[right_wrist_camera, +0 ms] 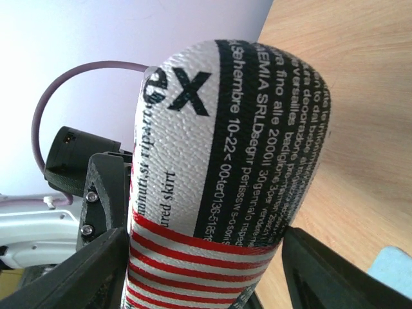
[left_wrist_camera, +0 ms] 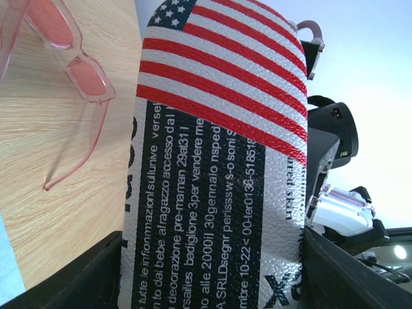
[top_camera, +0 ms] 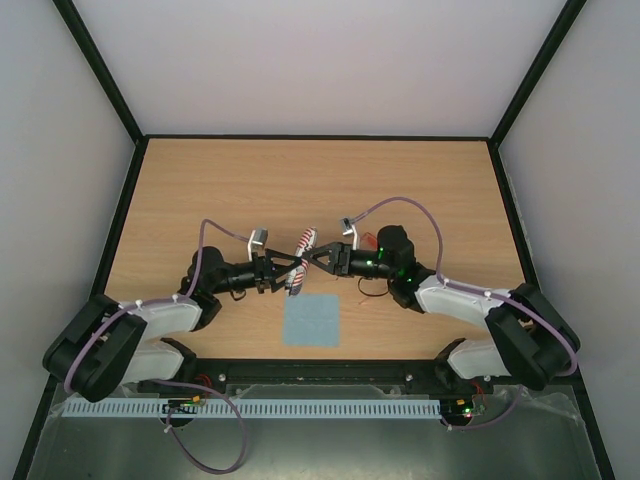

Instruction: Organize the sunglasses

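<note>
A soft glasses case [top_camera: 303,258], printed with red and white stripes, stars and black lettering panels, is held upright between my two grippers. In the left wrist view, the case [left_wrist_camera: 206,167] fills the space between the fingers of my left gripper, which is part open. My right gripper has a finger on either side of the case [right_wrist_camera: 225,141]; how firmly they press does not show. Pink clear-framed sunglasses [left_wrist_camera: 90,78] lie on the table with a temple spread out. From above, the sunglasses [top_camera: 369,240] are partly hidden by the right arm.
A light blue cloth [top_camera: 311,320] lies flat on the wooden table just in front of the grippers. The rear of the table [top_camera: 310,175] is bare. Walls close in the left, right and back.
</note>
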